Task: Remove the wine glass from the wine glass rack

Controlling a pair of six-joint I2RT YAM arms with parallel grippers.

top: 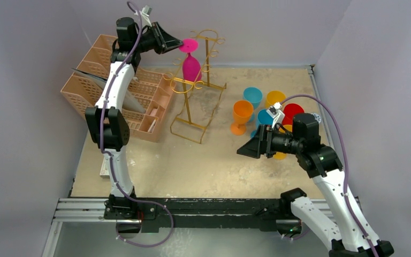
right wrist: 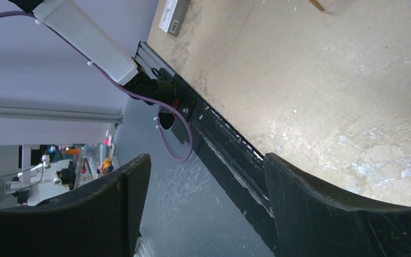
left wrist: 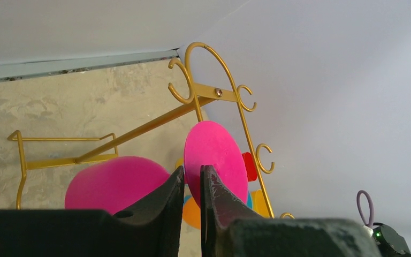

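Observation:
A pink wine glass (top: 191, 68) hangs in the gold wine glass rack (top: 207, 58), its round base up at the rack's top and its bowl tilted down to the right. My left gripper (top: 181, 44) reaches the edge of that base from the left. Its fingers stand a narrow gap apart in the left wrist view, and the base (left wrist: 206, 144) shows in that gap and behind one finger. The bowl (left wrist: 115, 184) sits lower left there. Over the table at the right, my right gripper (top: 249, 152) is open, its fingers (right wrist: 135, 184) wide apart and empty.
Orange, blue, yellow and red goblets stand in a group, the orange goblet (top: 242, 111) nearest the rack. A peach dish rack (top: 152, 126) with plates lies below the left arm. The front middle of the table (top: 203, 171) is clear.

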